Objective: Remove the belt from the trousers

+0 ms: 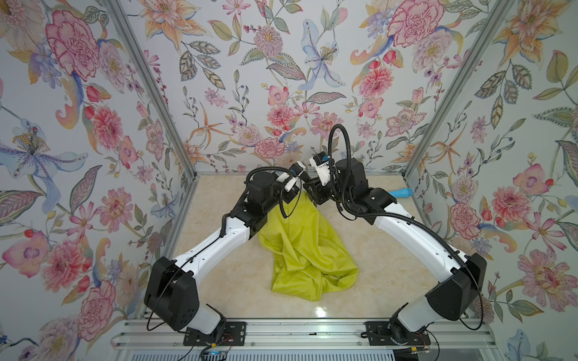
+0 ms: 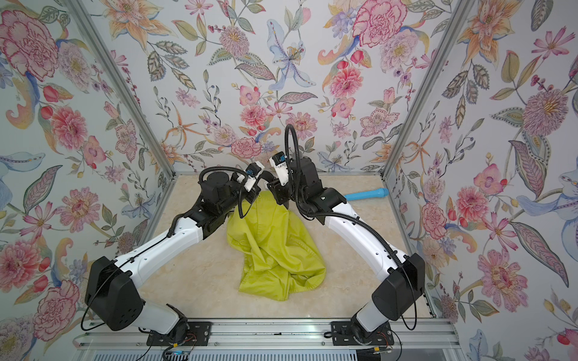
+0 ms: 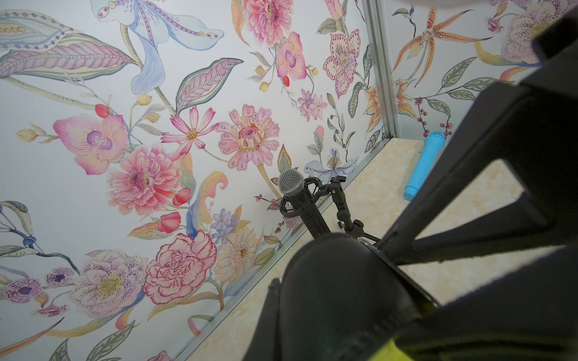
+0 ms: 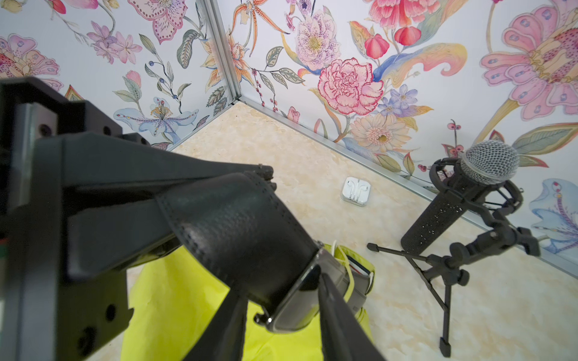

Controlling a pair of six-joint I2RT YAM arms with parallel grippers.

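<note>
Yellow trousers [image 1: 301, 240] lie spread over the middle of the table, their waist end at the back under both grippers. A black leather belt [image 4: 234, 234] with a metal buckle [image 4: 298, 297] rises above the waist, which carries grey fabric beside the buckle. My left gripper is shut with the belt's strap between its fingers. My right gripper stands open, its two fingertips on either side of the buckle region; whether they touch it I cannot tell. In the left wrist view the belt [image 3: 343, 288] looms close, and the buckle is hidden.
A microphone [image 4: 490, 162] on a small black stand and a white earphone case [image 4: 356, 190] stand behind the trousers. A blue cylinder [image 2: 366, 194] lies at the back right. Both grippers are very close together; the table's sides are clear.
</note>
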